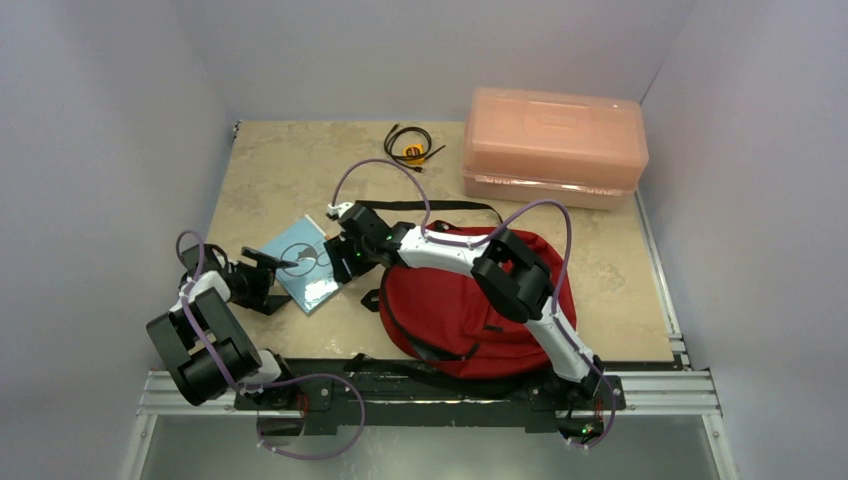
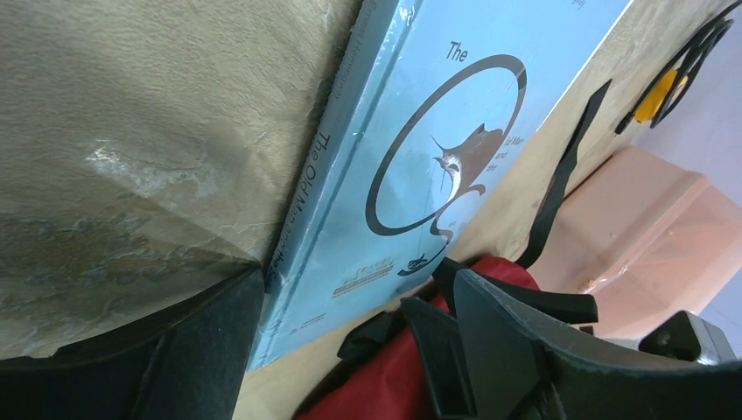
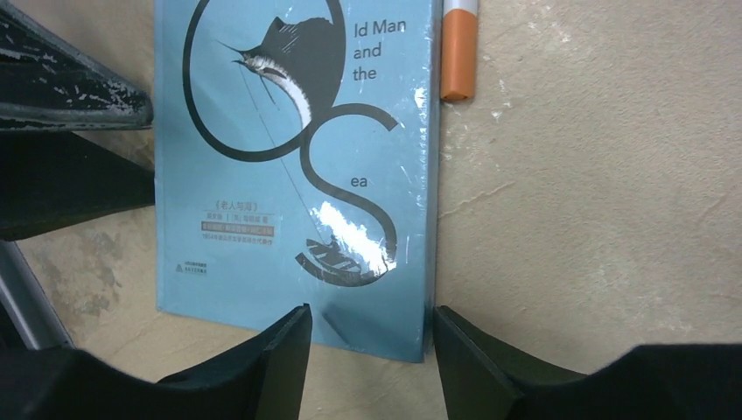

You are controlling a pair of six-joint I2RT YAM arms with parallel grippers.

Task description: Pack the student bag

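Note:
A light blue book, The Old Man and the Sea (image 1: 304,280), lies flat on the table left of the red backpack (image 1: 460,310). My left gripper is low at the book's left end, part open, its fingers either side of that end. My right gripper is at the opposite end, part open, its fingertips straddling the book's corner and edge. An orange marker (image 3: 458,54) lies along that edge in the right wrist view.
A pink lidded box (image 1: 554,140) sits at the back right. A coiled black cable (image 1: 393,135) and a yellow tape measure (image 1: 414,155) lie at the back. A black strap (image 1: 400,204) crosses behind the backpack.

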